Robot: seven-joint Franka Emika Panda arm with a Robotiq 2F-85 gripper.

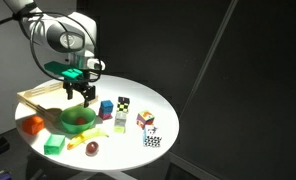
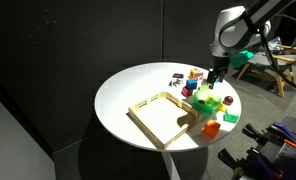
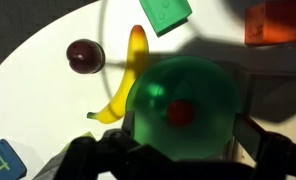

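Note:
My gripper hangs open above the green bowl (image 3: pixel 203 80), its dark fingers (image 3: pixel 250 136) spread wide at the lower edge of the wrist view. Inside that bowl lies a small round red object (image 3: pixel 181 112), with nothing between the fingers and it. From exterior view 1, the gripper (image 1: pixel 79 97) shows just above the bowl (image 1: pixel 78 114). A yellow banana (image 3: pixel 130 77) lies right beside the bowl in the wrist view, with a dark red round fruit (image 3: pixel 85 56) past it.
Close by are a green block (image 1: pixel 54 144) and an orange-red block (image 1: pixel 32 125). A shallow wooden tray (image 2: pixel 163 118) takes up table room beside the bowl. Several coloured cubes, including a blue one (image 1: pixel 106 107), stand on the other side. The white table's (image 2: pixel 121 93) far end is clear.

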